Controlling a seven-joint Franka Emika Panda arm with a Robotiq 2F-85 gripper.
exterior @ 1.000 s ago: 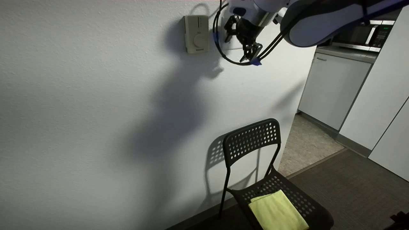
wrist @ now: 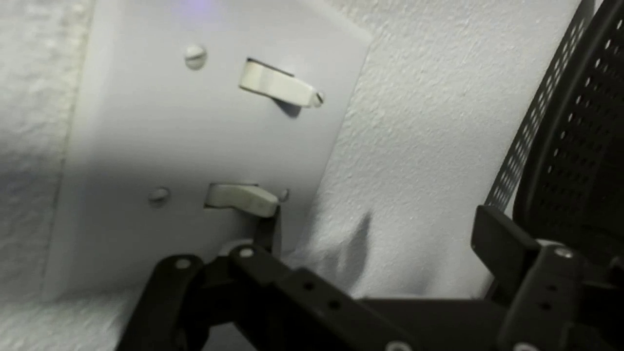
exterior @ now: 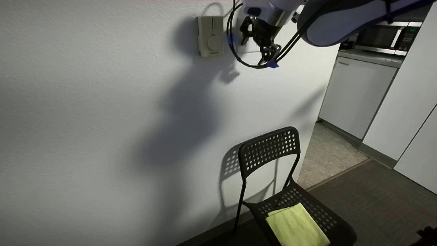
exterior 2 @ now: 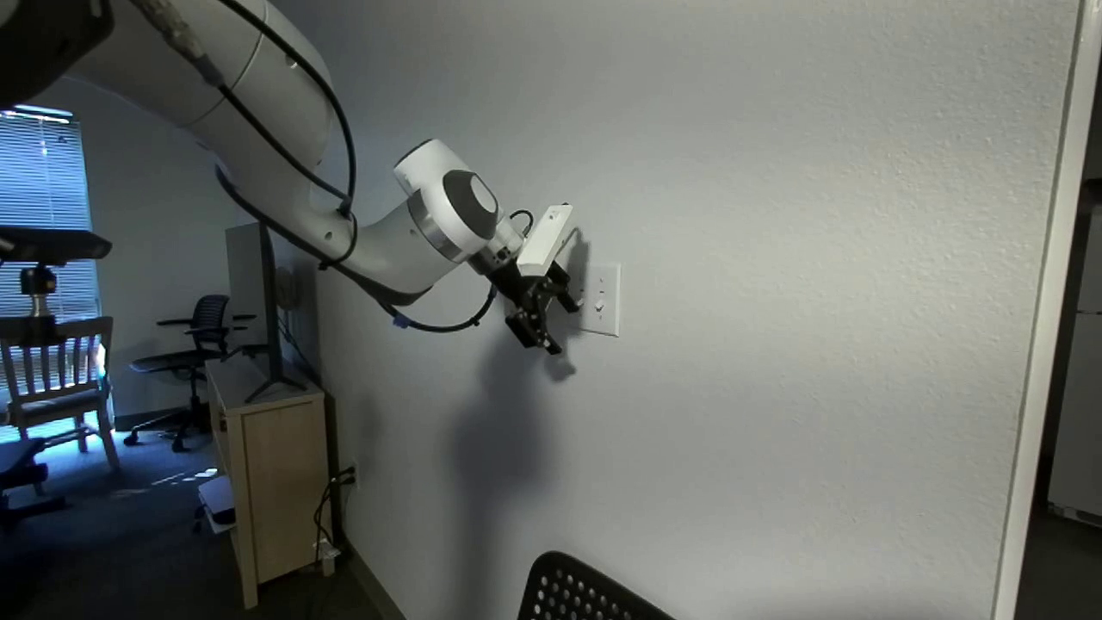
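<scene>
A white switch plate [wrist: 175,128] with two toggles fills much of the wrist view. The upper toggle [wrist: 278,85] and the lower toggle [wrist: 245,198] both lean toward the right of that view. My gripper stands open in front of the wall, its fingers wide apart with nothing between them. The tip of the left finger [wrist: 270,234] meets the lower toggle's end in this view; whether they touch I cannot tell. In exterior view 2 the gripper [exterior 2: 560,325] is beside the plate [exterior 2: 601,300], at its left edge.
A beige thermostat [exterior: 211,37] is mounted on the wall left of the gripper in exterior view 1. Below stands a black chair [exterior: 270,149] with a folded yellow-green cloth [exterior: 297,225] on its seat. Cables hang in a loop around the wrist. The wall right of the plate is bare.
Compared with a second ago, the arm and gripper have shifted up very slightly in exterior view 1. The chair, cloth and thermostat are unmoved.
</scene>
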